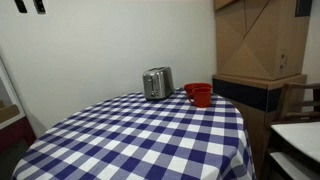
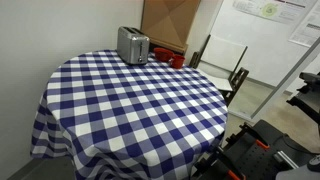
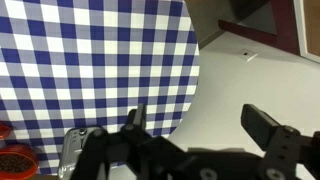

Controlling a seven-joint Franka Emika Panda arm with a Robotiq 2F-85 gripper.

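Wide apart at the bottom of the wrist view are the two dark fingers of my gripper, open with nothing between them. Below it in that view, the blue-and-white checked cloth (image 3: 110, 75) covers a table. A silver toaster (image 1: 158, 84) stands upright at the cloth's far side, beside a red bowl and a red cup. Exterior view 2 also has the toaster (image 2: 132, 46), a red bowl and a red cup (image 2: 178, 61) at the back. From above, the toaster (image 3: 78, 147) is partly cut off at the wrist view's bottom edge, with a red cup (image 3: 16, 161) left of it.
Most of the tablecloth (image 2: 130, 105) is bare. Cardboard boxes (image 1: 245, 40) stand behind the table. A chair (image 2: 222, 65) is beyond its far right side, and dark robot parts (image 2: 260, 150) fill exterior view 2's lower right. A white wall (image 1: 110, 50) rises behind.
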